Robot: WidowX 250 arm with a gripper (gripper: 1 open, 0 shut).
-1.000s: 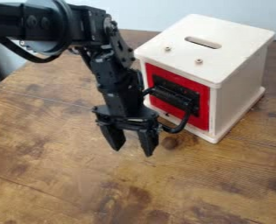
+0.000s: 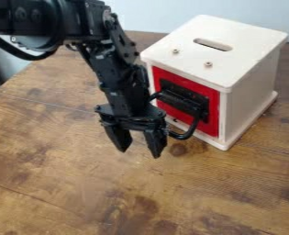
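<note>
My black gripper (image 2: 137,146) hangs over the wooden table in the middle of the camera view, fingers pointing down and spread apart with nothing between them. Behind it and to the right stands a pale wooden box (image 2: 216,48) with a slot in its top and a red front panel (image 2: 170,84). A black fitting (image 2: 183,99) is mounted on that red panel; part of the panel and fitting is hidden behind my arm and wrist.
The wooden table (image 2: 67,188) is bare in the front and on the left. A pale wall and the table's edge show at the upper left.
Over the last second my arm has shifted very slightly upward and to the left. The box has not moved.
</note>
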